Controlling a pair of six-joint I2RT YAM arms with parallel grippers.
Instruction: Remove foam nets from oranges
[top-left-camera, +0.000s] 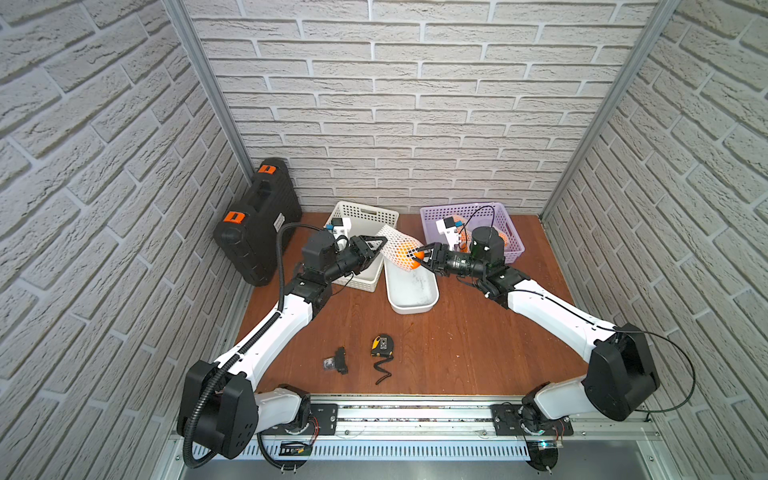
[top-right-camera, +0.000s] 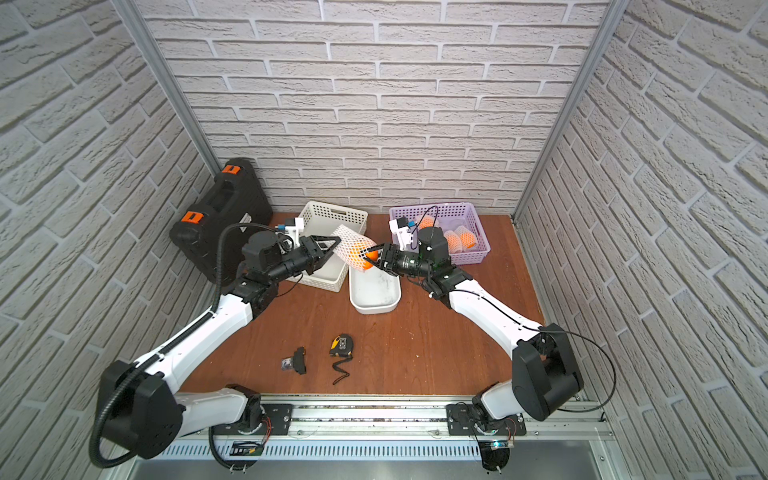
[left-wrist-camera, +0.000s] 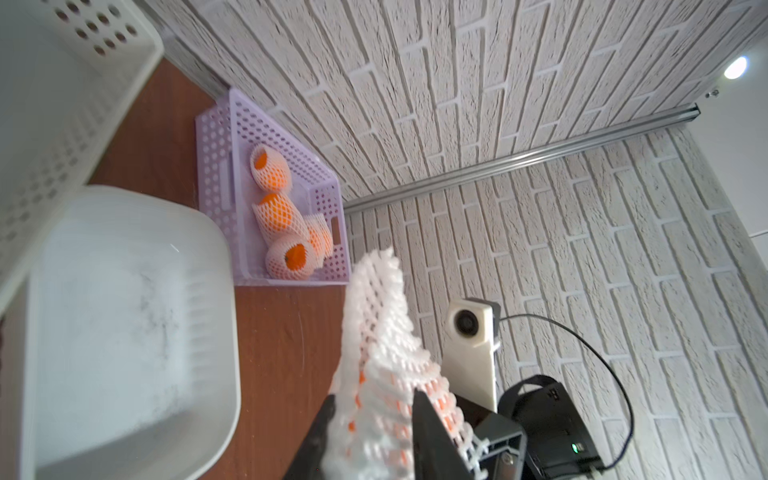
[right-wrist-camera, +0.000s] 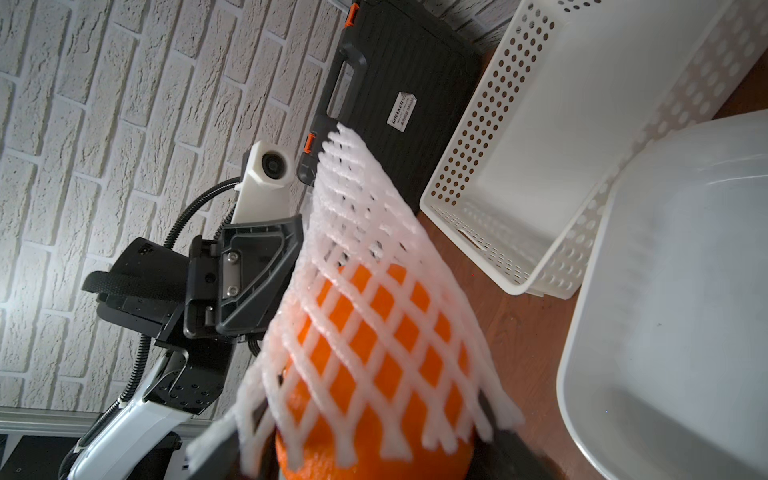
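Observation:
An orange (right-wrist-camera: 372, 452) in a white foam net (right-wrist-camera: 360, 232) hangs in the air above the white tray, held at my right gripper (top-left-camera: 424, 257). The net is drawn out into a point toward my left gripper (top-left-camera: 373, 249), which is at its far end in the top views and low in the left wrist view. Whether the left fingers grip the net is hard to tell. More netted oranges (left-wrist-camera: 280, 212) lie in the lilac basket (left-wrist-camera: 216, 168) at the back right.
A white tray (right-wrist-camera: 664, 320) stands mid-table beside a white basket (right-wrist-camera: 576, 120). A black case (top-left-camera: 257, 224) stands at the left, and a tape measure (top-left-camera: 382, 345) lies in front. The front right of the table is clear.

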